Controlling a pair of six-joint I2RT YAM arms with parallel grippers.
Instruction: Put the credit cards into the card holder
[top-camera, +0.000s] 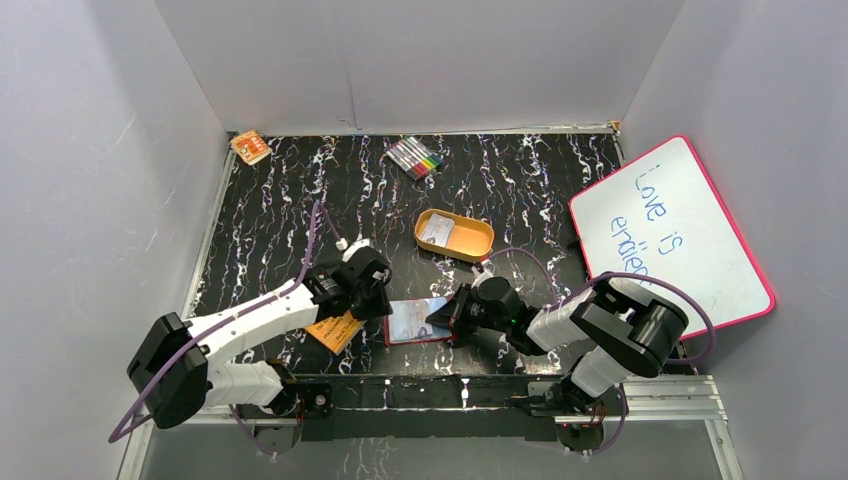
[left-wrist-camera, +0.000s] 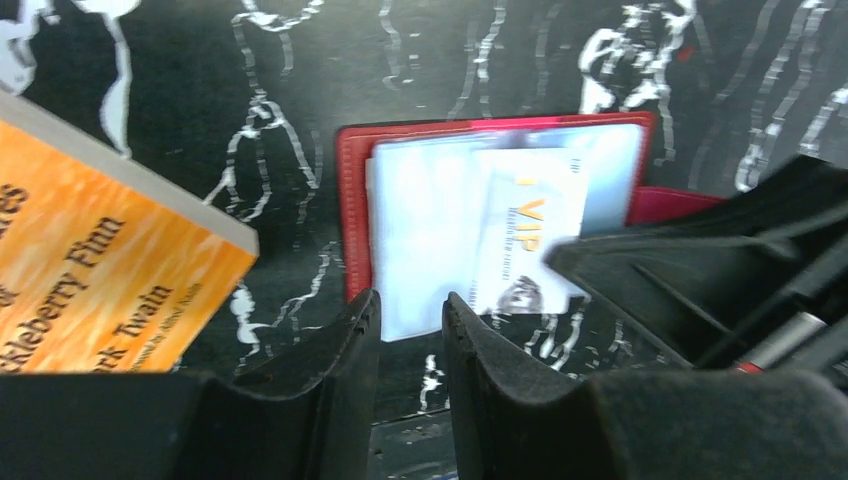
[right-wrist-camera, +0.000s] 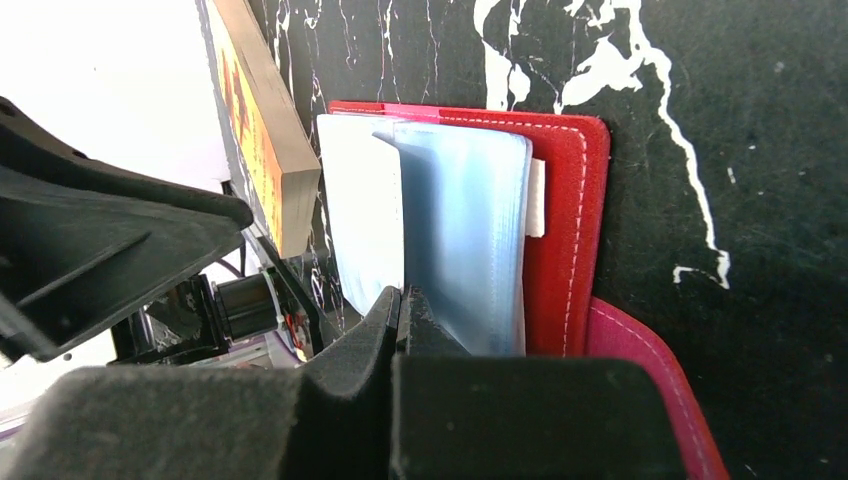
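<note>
The red card holder (top-camera: 406, 322) lies open near the front edge, its clear sleeves showing a VIP card (left-wrist-camera: 530, 205). My right gripper is shut on a sleeve edge of the holder, at its right part. My left gripper is above the holder's left part, its fingers part open with nothing seen between them. An orange tray (top-camera: 470, 237) behind the holder holds cards (top-camera: 437, 229).
An orange book (left-wrist-camera: 100, 260) lies left of the holder. Markers (top-camera: 413, 157) and a small orange item (top-camera: 250, 147) lie at the back; a whiteboard (top-camera: 670, 240) stands at the right.
</note>
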